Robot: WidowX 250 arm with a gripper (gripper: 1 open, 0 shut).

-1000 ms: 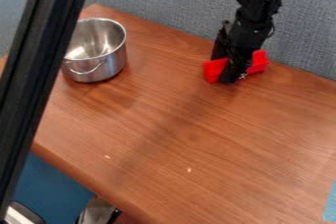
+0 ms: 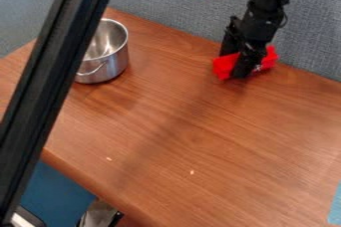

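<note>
My black gripper [image 2: 242,62] is down at the back right of the wooden table, shut on a bright red object [image 2: 225,66] that shows on both sides of it. The red object's exact shape is hard to make out behind the fingers. A steel pot [image 2: 104,54] with a wire handle stands to the left, apart from the gripper.
A grey padded wall [image 2: 309,27] runs behind the table. The middle and front of the table [image 2: 200,161] are bare apart from small specks. My own dark arm crosses the left side of the view.
The gripper and red object have risen slightly in the view, toward the back. The pot stays in place, while my dark arm at the left has shifted right.
</note>
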